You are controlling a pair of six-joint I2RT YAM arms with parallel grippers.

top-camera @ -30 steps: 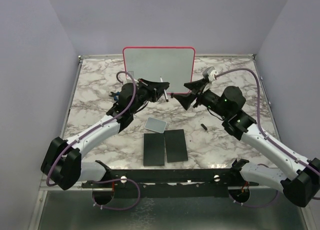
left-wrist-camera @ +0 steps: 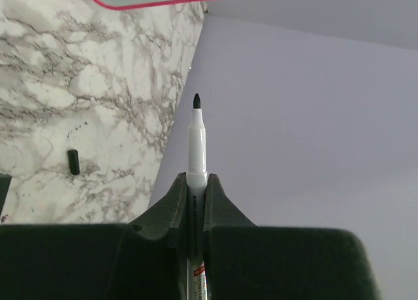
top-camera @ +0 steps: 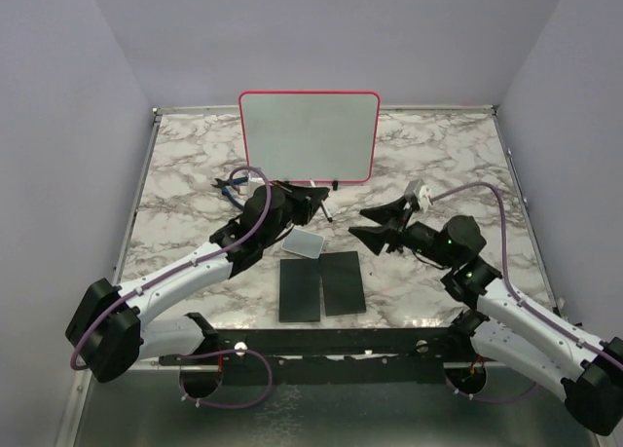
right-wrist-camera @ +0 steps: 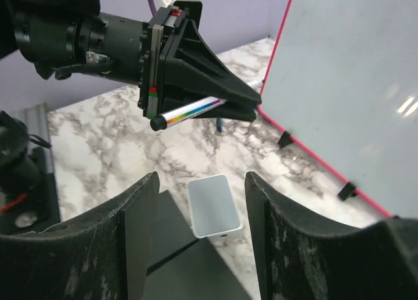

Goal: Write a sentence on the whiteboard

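A whiteboard (top-camera: 310, 140) with a red frame stands at the back of the table. My left gripper is shut on a white marker (left-wrist-camera: 196, 146), its black tip bare and pointing away from the fingers. In the right wrist view, the marker (right-wrist-camera: 196, 109) shows a coloured stripe and a dark rear end, clear of my right fingers. To the right of the marker, my right gripper (top-camera: 358, 222) is open, its fingertips well apart and nothing between them. A small black cap (left-wrist-camera: 73, 162) lies on the marble table.
A light grey block (top-camera: 303, 243) lies by two dark panels (top-camera: 300, 291) at the front middle. Blue-handled items (top-camera: 232, 189) rest left of the board, partly behind my left arm. Table on the far right is clear.
My left arm shifted slightly forward earlier, keeping the marker.
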